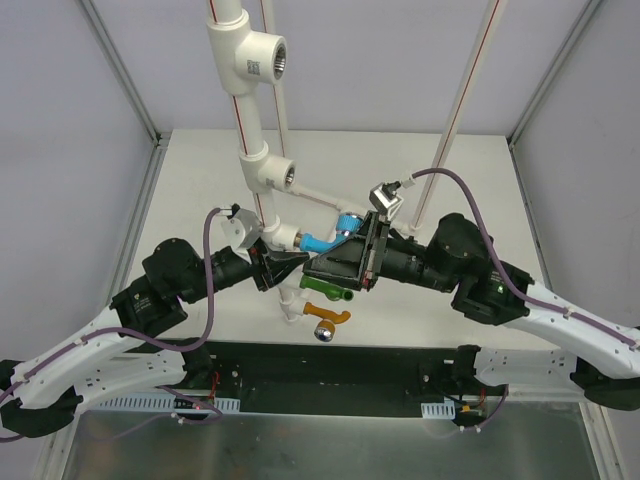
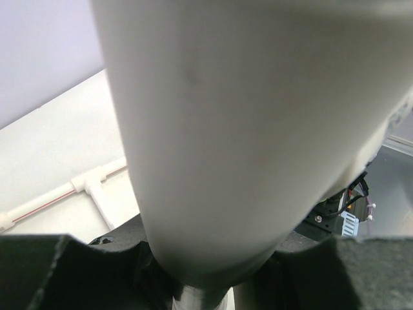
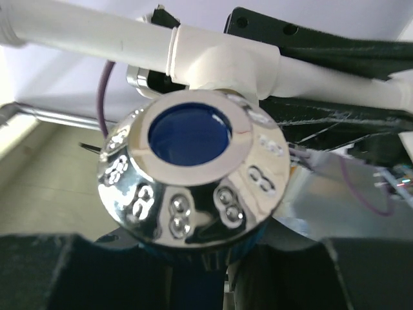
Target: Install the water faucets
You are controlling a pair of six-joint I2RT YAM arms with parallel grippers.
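Note:
In the top view the blue faucet (image 1: 318,243) reaches from the upright white pipe (image 1: 250,128) towards the right gripper, its inner end at a pipe socket. My left gripper (image 1: 282,266) is shut on this pipe, whose white body (image 2: 245,148) fills the left wrist view. My right gripper (image 1: 345,262) has its fingers around the faucet's body below the knob. The chrome knob (image 3: 193,168) with its blue cap stands before the right wrist camera and hides much of the grip. I cannot tell whether those fingers clamp the body or stand slightly apart from it.
A green faucet (image 1: 326,288) and an orange faucet (image 1: 327,312) sit lower on the pipe. Two empty sockets, an upper (image 1: 268,58) and a lower (image 1: 276,173), face right above the blue faucet. White horizontal pipes (image 1: 318,195) run behind. The grippers are close together.

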